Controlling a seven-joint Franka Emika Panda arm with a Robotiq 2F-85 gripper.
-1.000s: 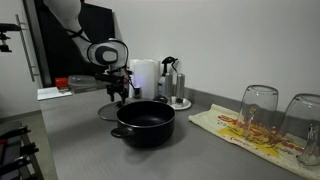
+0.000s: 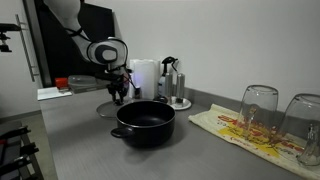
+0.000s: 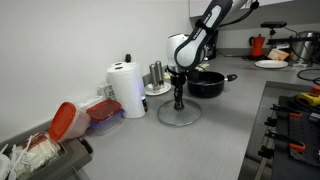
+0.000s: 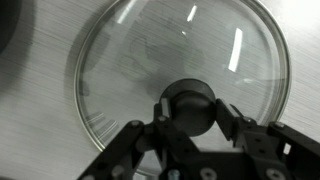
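Note:
A round glass lid with a steel rim lies flat, or nearly so, at the grey counter's surface; whether it touches cannot be told. Its black knob sits between the fingertips of my gripper, which is shut on it. The wrist view looks straight down through the clear glass. From the side, my gripper stands upright above the lid's middle. The black two-handled pot is beside the lid, open at the top, and only its dark edge shows in the wrist view's upper left corner.
A paper towel roll and steel shakers stand behind the lid. To the right, two upturned glasses rest on a yellow cloth. The counter's front is bare.
The gripper has closed on the lid's knob over the last second. The lid has moved slightly with my gripper, and the pot appears to stay in place.

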